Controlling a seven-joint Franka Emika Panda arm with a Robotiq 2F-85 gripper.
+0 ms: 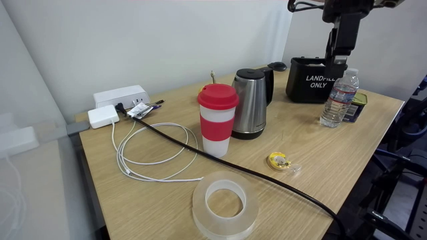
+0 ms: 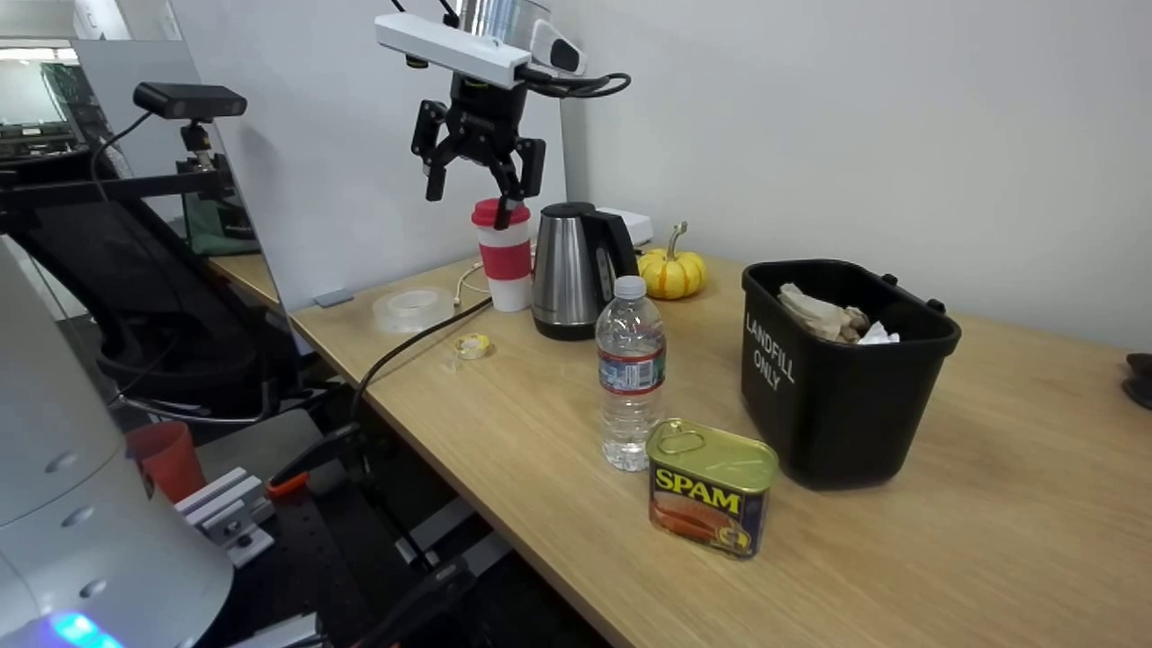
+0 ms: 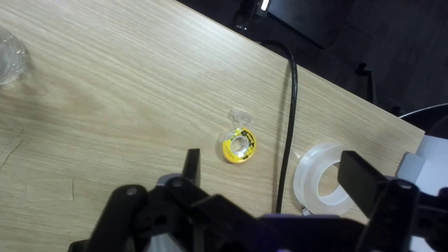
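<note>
My gripper (image 2: pixel 467 211) hangs in the air above the table, its fingers spread wide and nothing between them. Below it in the wrist view lies a small yellow tape dispenser (image 3: pixel 239 145), flat on the wood. To the right, past a black cable (image 3: pixel 290 113), rests a large clear tape roll (image 3: pixel 305 175), partly hidden by one of my fingers (image 3: pixel 359 180). A white cup with red lid and band (image 1: pixel 218 124) stands beside a steel kettle (image 1: pixel 249 104). Upright near the front edge is a water bottle (image 2: pixel 629 400).
A SPAM can (image 2: pixel 707 497) and a black landfill bin (image 2: pixel 853 389) with refuse inside stand near the bottle. A yellow pumpkin (image 2: pixel 671 274) sits behind the kettle. White cable (image 1: pixel 156 163) coils near a power strip (image 1: pixel 122 96). The wood around the yellow dispenser is clear.
</note>
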